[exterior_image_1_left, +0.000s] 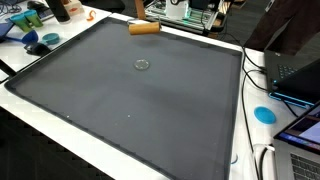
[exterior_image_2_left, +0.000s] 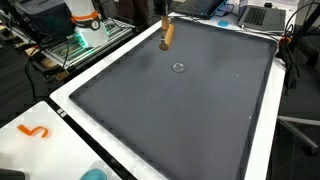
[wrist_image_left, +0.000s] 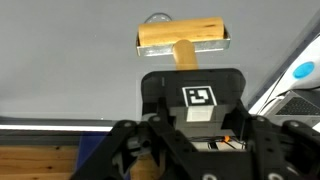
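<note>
A wooden roller-like tool with a tan cylindrical head (wrist_image_left: 181, 32) and a silvery strip along one side is near the top of the wrist view. Its short orange-tan handle (wrist_image_left: 184, 55) runs back into my black gripper, which is shut on it. In exterior view 1 the tan head (exterior_image_1_left: 143, 29) is at the far edge of the grey board (exterior_image_1_left: 135, 110); exterior view 2 shows the tool (exterior_image_2_left: 167, 38) above the board's far left part. Most of the gripper is out of exterior view 1. A small round clear disc (exterior_image_2_left: 178, 67) lies on the board nearby.
Most of the board is bare. A laptop (exterior_image_1_left: 295, 155) and a blue disc (exterior_image_1_left: 265, 115) are on its right side in exterior view 1. Cups and small items (exterior_image_1_left: 30, 37) crowd the far left. In exterior view 2 an orange piece (exterior_image_2_left: 33, 130) lies front left.
</note>
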